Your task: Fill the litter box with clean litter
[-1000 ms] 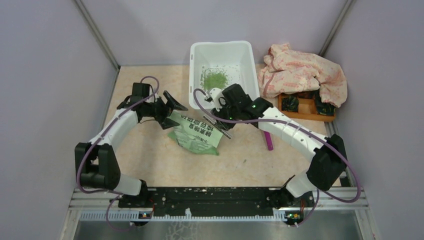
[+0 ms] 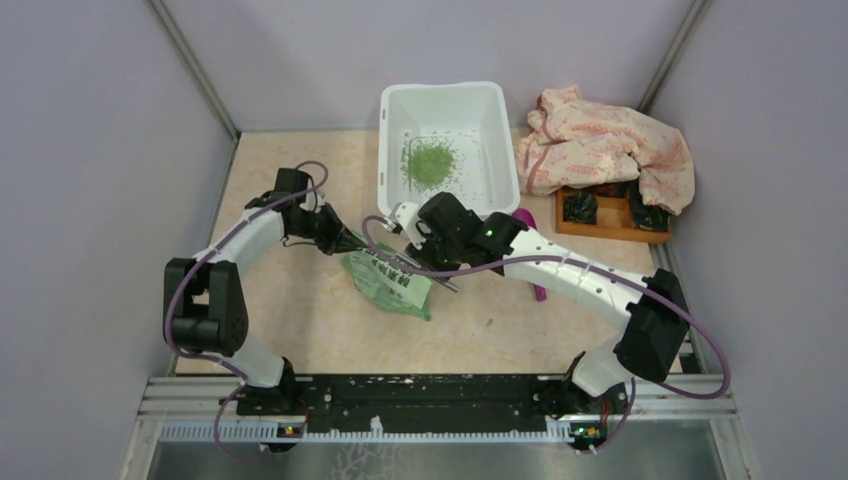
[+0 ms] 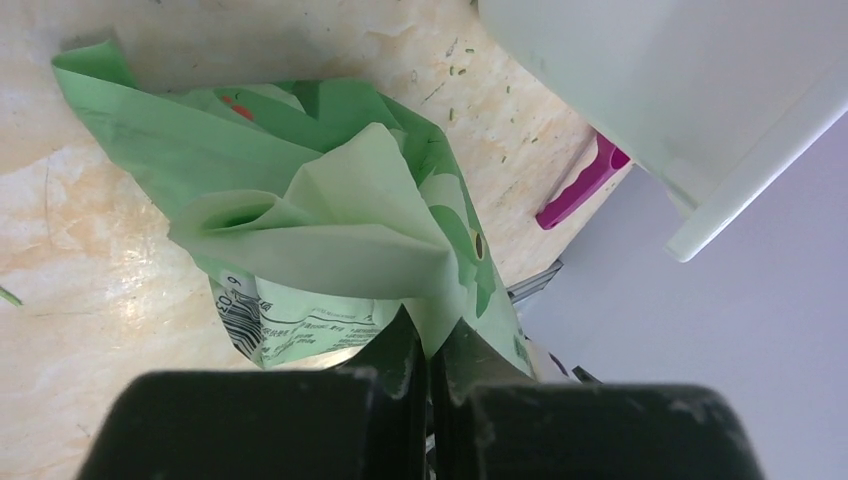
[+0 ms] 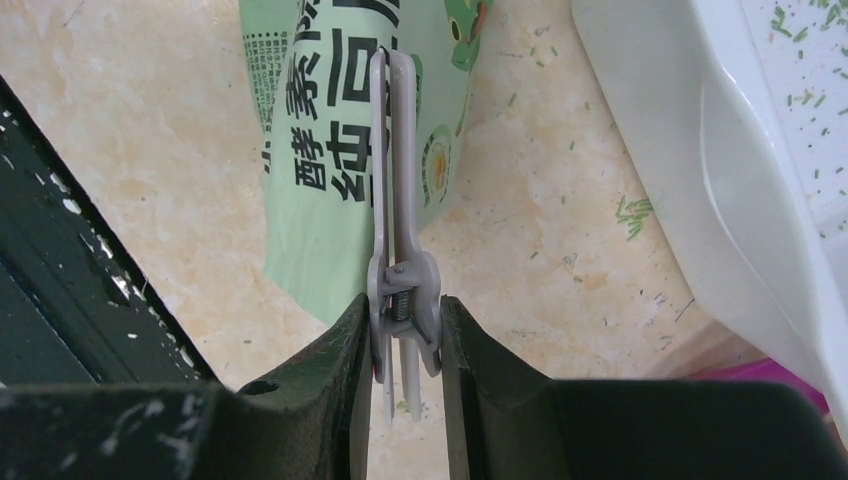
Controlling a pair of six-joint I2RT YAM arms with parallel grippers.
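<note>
A green printed litter bag (image 2: pixel 385 285) lies crumpled on the table below the white litter box (image 2: pixel 445 110), which holds a patch of green pellets. My left gripper is shut on a pale top fold of the bag (image 3: pixel 330 250). In the right wrist view, my right gripper is shut on a grey spring clip (image 4: pixel 404 200), whose long end lies over the bag's printed face (image 4: pixel 320 150). The box's near wall (image 4: pixel 720 200) rises to the right of the clip.
A magenta-handled tool (image 3: pixel 580 190) lies beside the box. At the right, a patterned cloth (image 2: pixel 600 140) rests partly over a wooden tray (image 2: pixel 610 230) with black bags. Table space is clear at left and front.
My left gripper has shut on the bag and shifted slightly. My right gripper, with the spring clip, has moved left and down over the bag.
</note>
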